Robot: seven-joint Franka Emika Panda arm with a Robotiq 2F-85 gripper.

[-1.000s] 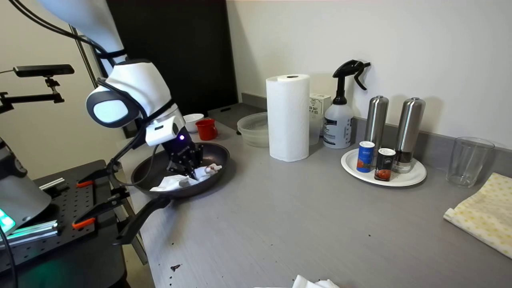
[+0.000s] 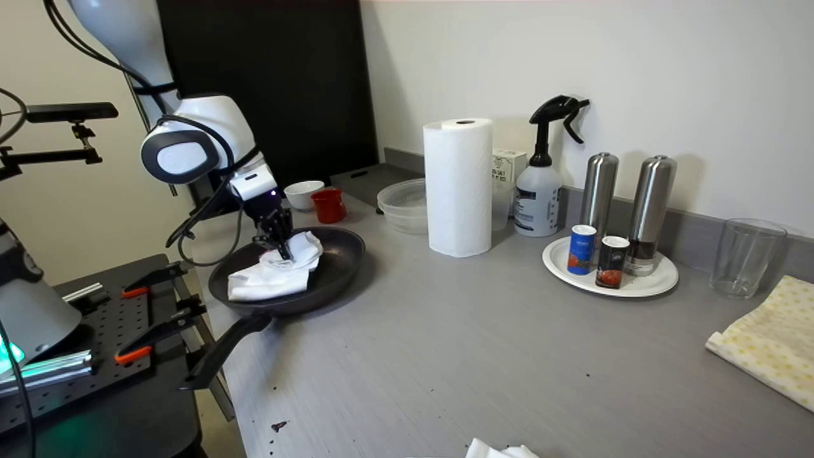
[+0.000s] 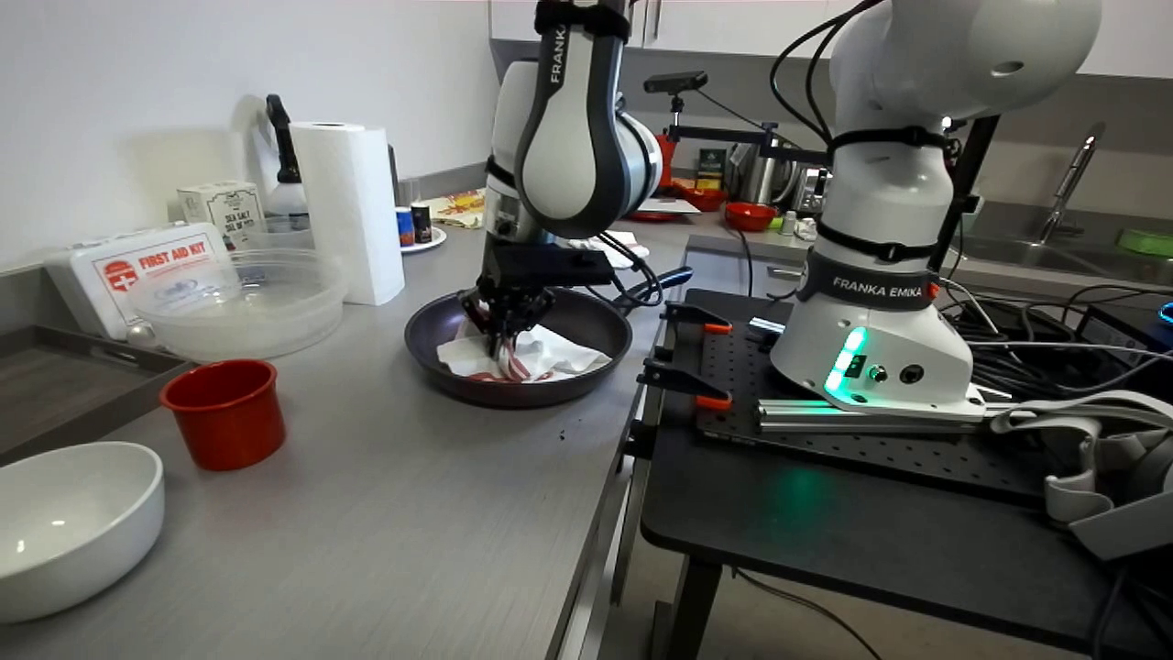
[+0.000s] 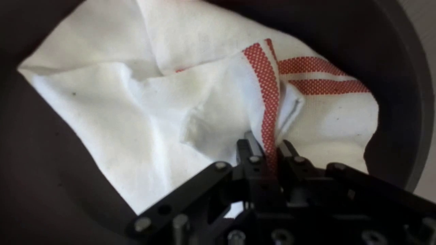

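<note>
A white cloth (image 4: 135, 122) with red stripes lies bunched inside a black frying pan (image 2: 347, 256). My gripper is shut on a fold of that cloth, and a red-striped strip runs up from between its fingers. In exterior view 1 the gripper (image 2: 286, 248) points down over the pan, with the cloth (image 2: 271, 282) spread beneath it. From the other side, the cloth (image 3: 561, 352) rests against the floor of the pan (image 3: 440, 368). The pan's handle (image 2: 229, 347) sticks out past the counter's edge.
A red cup (image 2: 328, 206) and a white bowl (image 3: 77, 528) stand near the pan. Paper towels (image 2: 458, 187), a spray bottle (image 2: 538, 198) and a plate (image 2: 656, 286) with shakers line the wall. The counter's middle (image 2: 473, 343) is clear.
My gripper has moved left and up a little in exterior view 1, drawing the cloth with it. The cloth now sits farther left and stands higher in the pan. The pan has stayed put.
</note>
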